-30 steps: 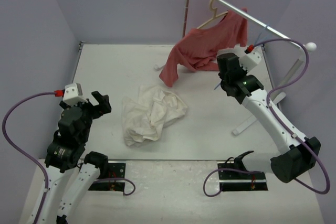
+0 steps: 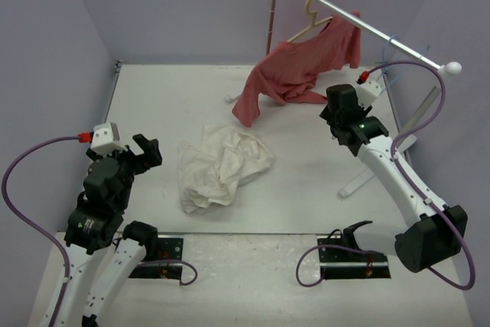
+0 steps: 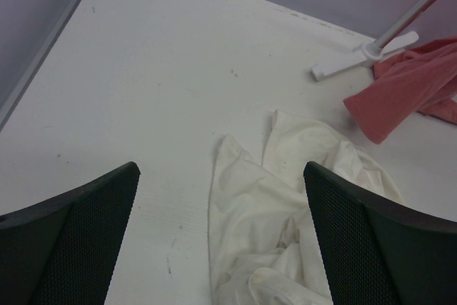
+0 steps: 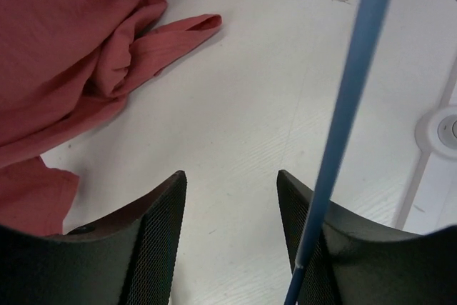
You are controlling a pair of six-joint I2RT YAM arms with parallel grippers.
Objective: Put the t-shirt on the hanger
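Note:
A white t-shirt (image 2: pixel 223 165) lies crumpled on the middle of the table; its upper part (image 3: pixel 246 198) shows in the left wrist view. My left gripper is open above the table to its left, nothing between its fingers. A blue hanger (image 2: pixel 392 40) hangs from the rack's rail, partly hidden behind my right arm. In the right wrist view, one blue bar of this hanger (image 4: pixel 344 105) crosses close to the lens, in front of the right finger. My right gripper stands open, with bare table visible between its fingers.
The white rail (image 2: pixel 360 22) slants across the back right. On it, a wooden hanger (image 2: pixel 312 27) carries a red shirt (image 2: pixel 310 63), whose hem hangs near my right gripper. A rack foot (image 4: pixel 428 169) lies to the right. Table space left of the white shirt is clear.
The blue hanger has swung round: its bar stuck out left of my right gripper before, and its visible parts are now on the right. The right arm shifted slightly; the left stayed still.

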